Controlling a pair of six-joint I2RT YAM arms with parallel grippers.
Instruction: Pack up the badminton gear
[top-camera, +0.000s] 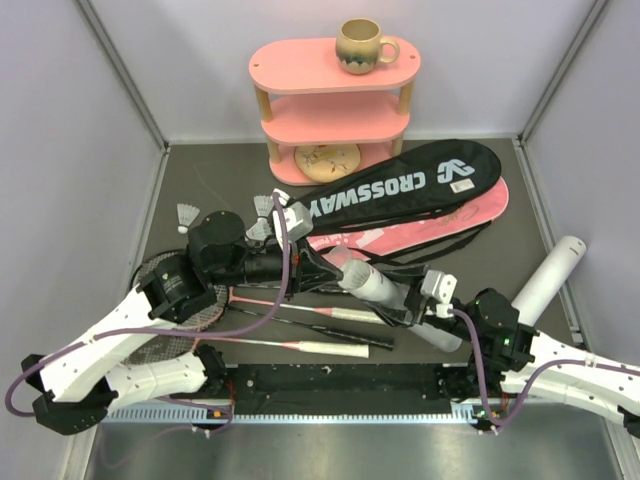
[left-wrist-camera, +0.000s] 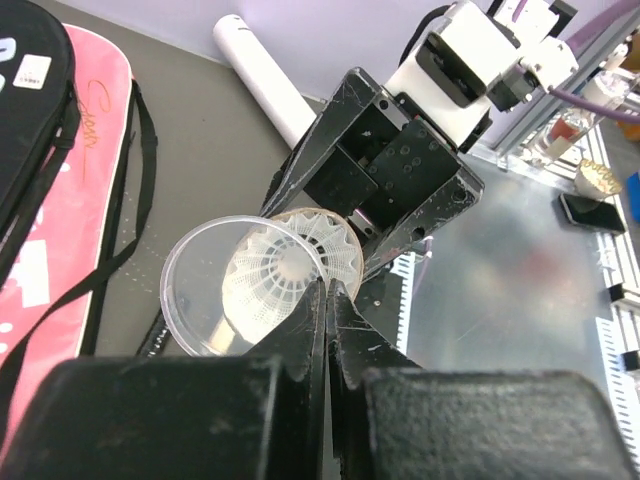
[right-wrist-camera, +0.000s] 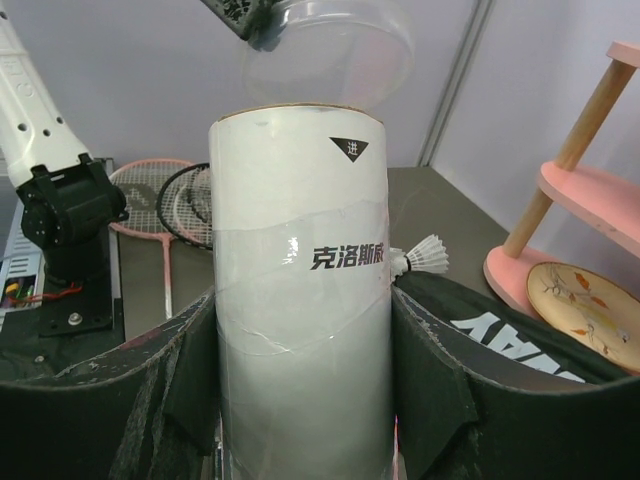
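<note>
My right gripper is shut around a white shuttlecock tube (right-wrist-camera: 302, 230), tilted above the floor with its mouth toward the left arm. Inside that mouth a white shuttlecock (left-wrist-camera: 290, 268) shows. My left gripper is shut with the thin rim of a clear plastic cap (left-wrist-camera: 185, 290) between its fingertips; the cap is off the tube, just beyond its mouth. Three loose shuttlecocks (top-camera: 187, 216) (top-camera: 262, 212) lie at the back left. Rackets with pale grips (top-camera: 330, 349) lie at front left, their heads partly under the left arm.
The black racket bag (top-camera: 400, 190) and pink bag (top-camera: 470, 213) lie before a pink shelf (top-camera: 335, 66) bearing a mug (top-camera: 360, 46). A long white tube (top-camera: 550, 272) lies by the right wall. Bare floor shows at right of the bags.
</note>
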